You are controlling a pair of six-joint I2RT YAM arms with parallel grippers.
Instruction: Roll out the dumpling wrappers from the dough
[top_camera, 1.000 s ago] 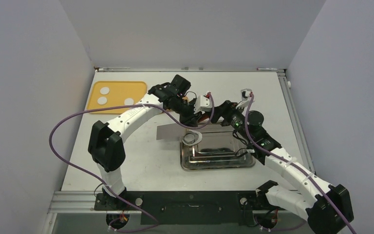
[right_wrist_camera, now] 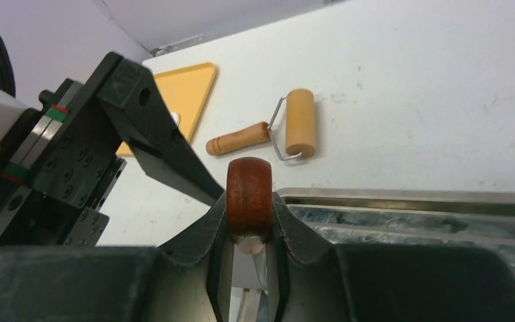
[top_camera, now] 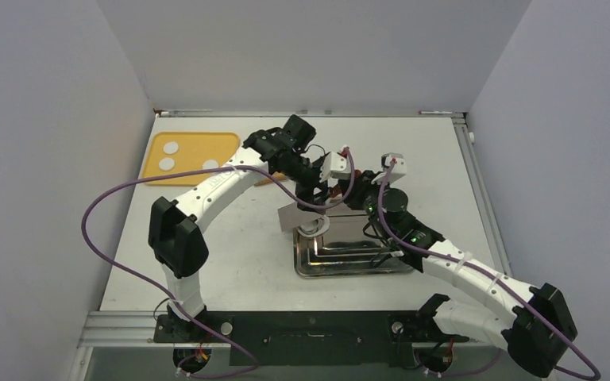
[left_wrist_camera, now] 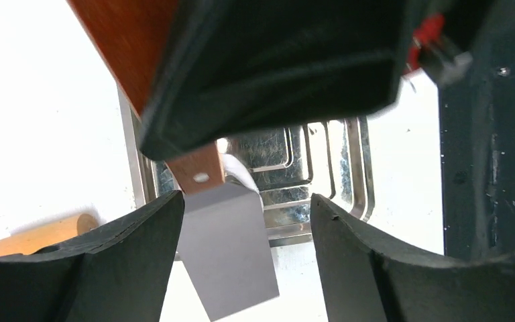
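Note:
A flat grey blade (left_wrist_camera: 228, 251) with a brown wooden handle (right_wrist_camera: 249, 191) hangs above the left edge of the metal tray (top_camera: 349, 274). Around that handle my right gripper is shut; its dark fingers also cross the top of the left wrist view. My left gripper is open, its fingertips either side of the blade's handle end with a gap on one side only. In the top view both grippers meet over the tray and largely hide the handle. White round wrappers (top_camera: 171, 148) lie on the yellow board (top_camera: 226, 143) at the back left.
A wooden roller (right_wrist_camera: 300, 124) with a wire frame and wooden handle (right_wrist_camera: 241, 139) lies behind the tray. A round white-rimmed item (top_camera: 314, 227) sits at the tray's left end. The table's front left and right back are bare.
The blade has shifted right and turned a little. My left gripper has come off the handle, and the right arm has swung inward, its gripper staying close to the left one.

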